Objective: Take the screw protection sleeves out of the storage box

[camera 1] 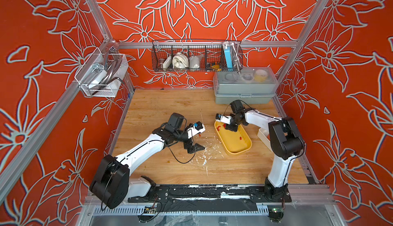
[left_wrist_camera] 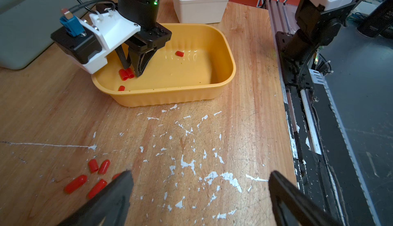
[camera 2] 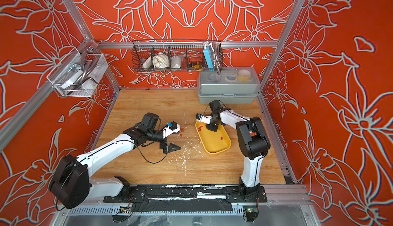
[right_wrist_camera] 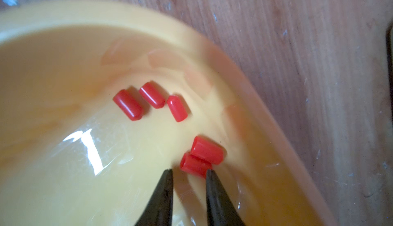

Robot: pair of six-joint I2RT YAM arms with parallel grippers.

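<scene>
A yellow box (camera 1: pixel 236 142) holds several red sleeves, seen in the right wrist view as a loose group (right_wrist_camera: pixel 152 94) and a touching pair (right_wrist_camera: pixel 206 149) near a curved end. My right gripper is inside the box, its fingertips part open just beside that pair, nothing clearly held. Several more red sleeves (left_wrist_camera: pixel 75 183) lie on the wooden table left of the box. My left gripper stands open over the table near them, with nothing between its blurred fingers.
A grey lidded case (camera 1: pixel 244 92) stands at the back right. A white container (left_wrist_camera: pixel 200 10) with a red item is right of the yellow box. Wire baskets (camera 1: pixel 196 58) hang on the walls. The table's back left is clear.
</scene>
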